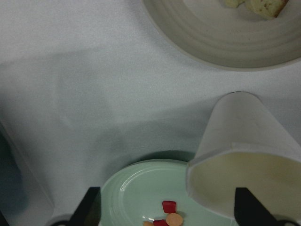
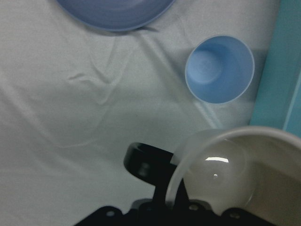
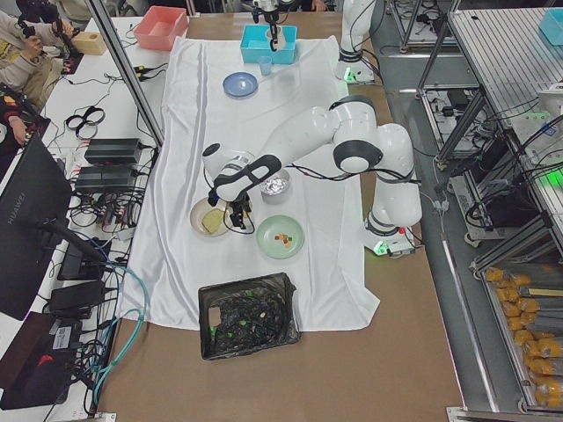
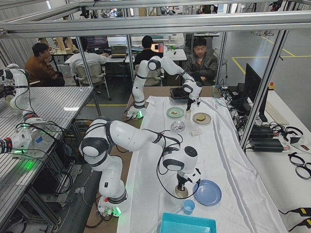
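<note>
My left gripper is open, low beside a white paper cup (image 1: 249,127), between a green plate (image 1: 131,193) with red and orange pieces and a beige plate (image 1: 197,28) holding bread (image 1: 263,7). At the other end of the cloth, my right gripper (image 4: 182,182) is shut on the rim of a cream cup (image 2: 235,179), held near a blue plate (image 2: 113,12), a light blue cup (image 2: 216,70) and a cyan tray (image 2: 277,75).
A foil bowl (image 4: 177,126) sits mid-cloth. A black lined bin (image 3: 248,312) stands at one end. The cloth beside the blue plate has bare stretches. Cables and equipment line the side table.
</note>
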